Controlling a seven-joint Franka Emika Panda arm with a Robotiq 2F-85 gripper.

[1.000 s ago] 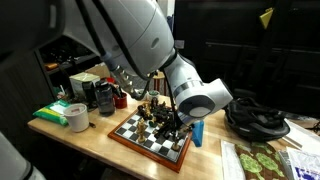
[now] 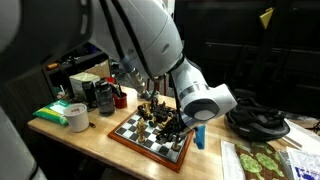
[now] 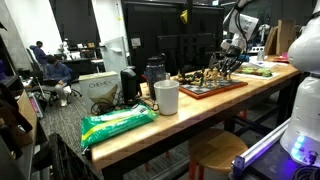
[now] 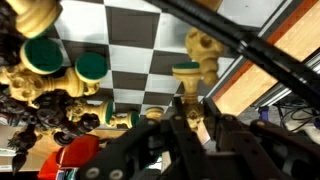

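Note:
A light wooden chess piece with a green base (image 4: 187, 72) sits between the fingertips of my gripper, which is shut on it. The piece lies lengthwise in the wrist view, base away from the gripper. Below it is the black-and-white chessboard (image 4: 130, 60), whose brown border runs along the right. Exterior view 1 has the chessboard (image 2: 128, 132) on the table with my gripper (image 2: 180, 124) over its right part; the held piece is too small to make out there. Another light piece (image 4: 205, 50) stands close by on the board, partly covered by a dark bar.
Several light and dark pieces, including a green-based one (image 4: 42, 55), crowd the left of the wrist view. A white cup (image 2: 77, 117) and a green packet (image 2: 50, 112) are left of the board. To its right are a black bag (image 2: 258, 120) and a blue object (image 2: 199, 136).
Over the last second my arm's wrist has shifted slightly to the right in exterior view 1. The board and the objects around it look unmoved.

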